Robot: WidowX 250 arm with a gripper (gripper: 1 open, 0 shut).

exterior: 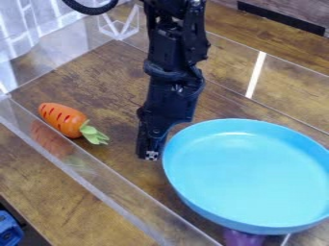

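Note:
My black gripper point(152, 150) reaches down from the top middle to just left of a large light-blue round tray point(247, 175), its tip low by the tray's left rim and looking shut, with nothing clearly visible between its fingers. An orange toy carrot point(62, 118) with a pale green top lies on the wooden surface at the left, apart from the gripper.
A purple object point(244, 237) is partly hidden under the tray's front edge. Clear panels border the work area. The wooden surface behind the gripper and around the carrot is mostly bare. A blue item point(8, 229) sits at the lower-left edge.

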